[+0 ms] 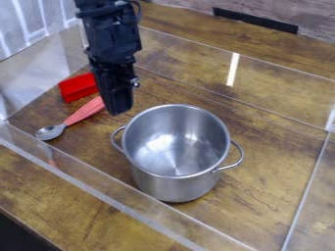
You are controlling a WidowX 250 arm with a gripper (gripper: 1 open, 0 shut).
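The black gripper (116, 96) hangs at upper left, shut, with nothing visible between its fingers, just above and left of the steel pot. The stainless pot (178, 167) with two side handles stands at lower centre, empty. A spoon with a pink handle (81, 115) lies left of the pot, and a red block (76, 86) lies behind it, partly hidden by the gripper.
Clear panels edge the wooden table (262, 108) along the left, front and right. The table right of and behind the pot is bare.
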